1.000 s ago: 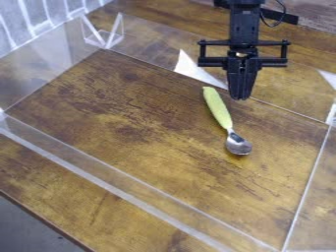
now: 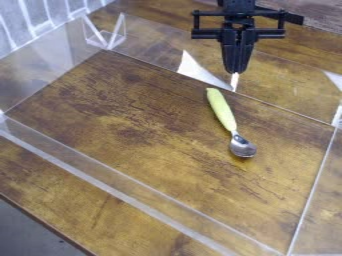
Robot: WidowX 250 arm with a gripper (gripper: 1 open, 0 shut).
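A metal spoon with a pale yellow-green handle (image 2: 221, 110) lies on the wooden table inside a clear-walled enclosure, its bowl toward the front right. Above and just behind the handle's end hangs my black gripper (image 2: 234, 68) at the top of the view, pointing down, fingers together with nothing visible between them.
Clear plastic walls (image 2: 120, 180) border the work area on several sides. The wooden table (image 2: 94, 120) is bare around the spoon. A white rack or rail (image 2: 27, 20) shows at the back left, beyond the table's edge.
My gripper has risen in the view and shifted slightly left, toward the back, over the last second. The spoon lies where it was.
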